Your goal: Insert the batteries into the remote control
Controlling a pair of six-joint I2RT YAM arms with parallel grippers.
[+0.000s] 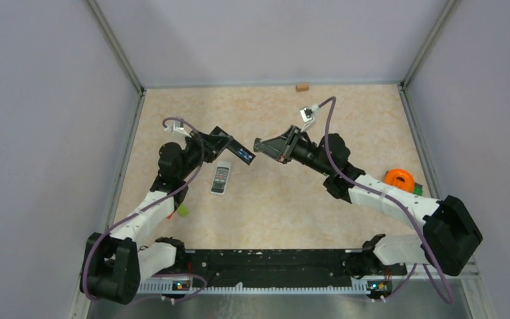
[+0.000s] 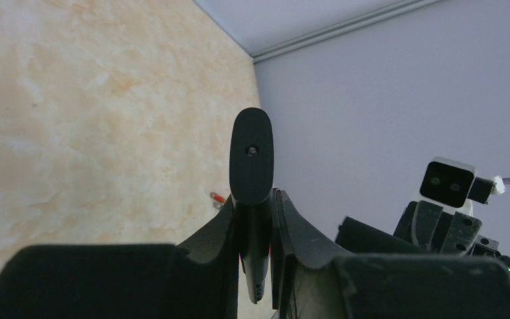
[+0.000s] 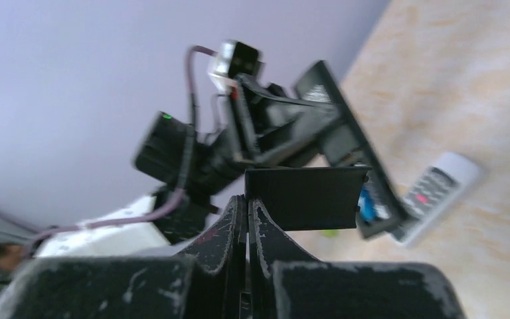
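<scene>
My left gripper (image 1: 226, 138) is shut on a black remote control (image 1: 239, 150), raised above the table and tilted. In the left wrist view its narrow end (image 2: 252, 156) faces me. Blue shows in the lower part of its open side (image 3: 367, 205) in the right wrist view; I cannot make out each battery. A flat black cover (image 3: 312, 199) is pinched at one edge by my right gripper, off the table. From above, this cover (image 1: 257, 144) is close to the remote's lower end, with a small gap between them.
A white remote (image 1: 220, 178) lies on the table below the left gripper. A wooden block (image 1: 302, 87) sits at the back edge. An orange round object (image 1: 399, 179) is at the right, and a green piece (image 1: 182, 211) at the left. The middle of the table is bare.
</scene>
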